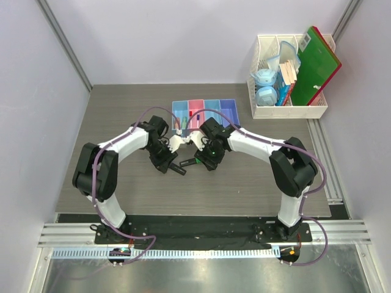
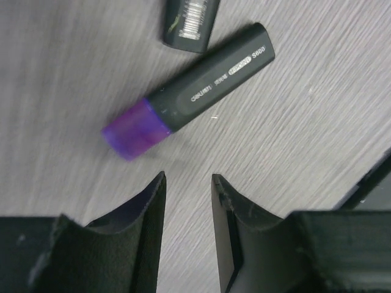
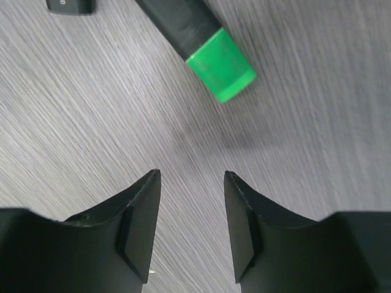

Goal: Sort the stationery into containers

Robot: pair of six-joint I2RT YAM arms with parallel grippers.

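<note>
Two dark highlighters lie on the table. The purple-capped highlighter (image 2: 204, 85) points its cap toward my left gripper, which is part open with bare table between its fingers. In the right wrist view the green-capped highlighter (image 3: 204, 52) lies beyond my right gripper, whose fingers stand open and empty. From above, both grippers hang close to the cap ends and hide part of them. Behind the arms is the divided container (image 1: 196, 105), with blue, pink and violet compartments holding some stationery; the arms partly cover it.
A white basket (image 1: 288, 112) at the back right holds blue cases (image 1: 266, 96), books (image 1: 285, 82) and a green board (image 1: 314, 68). The grippers are close to each other in the middle. The front of the table is clear.
</note>
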